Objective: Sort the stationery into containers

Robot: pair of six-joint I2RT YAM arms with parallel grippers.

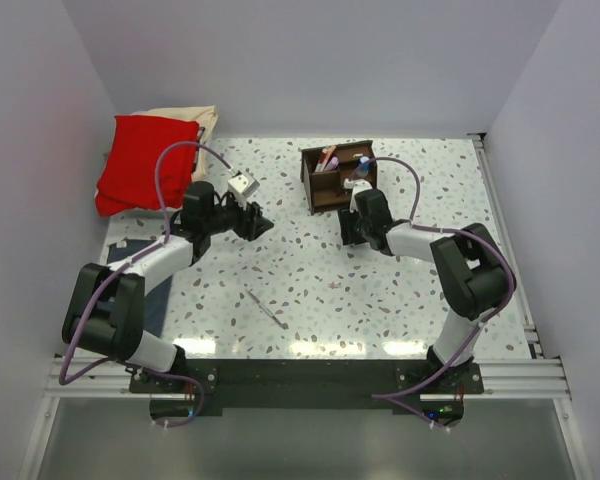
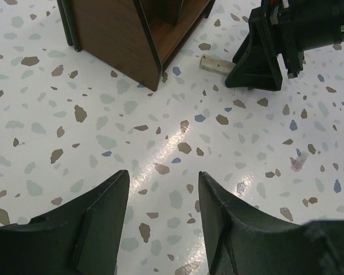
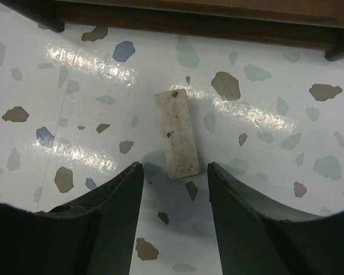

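Observation:
A dirty white eraser (image 3: 176, 133) lies on the speckled table below the wooden organizer (image 3: 206, 14), with my open right gripper just over its near end, nothing held. In the left wrist view that gripper is beside the eraser (image 2: 214, 65). My left gripper (image 1: 256, 222) hangs open and empty over the table left of the organizer (image 1: 320, 195), which holds several pens and other items (image 1: 329, 157). A thin pen-like stick (image 1: 267, 309) lies on the near table.
A red cloth (image 1: 140, 150) on a beige pile fills the far left corner, and a dark mat (image 1: 155, 310) lies along the left side. The middle and right of the table (image 1: 310, 280) are mostly clear.

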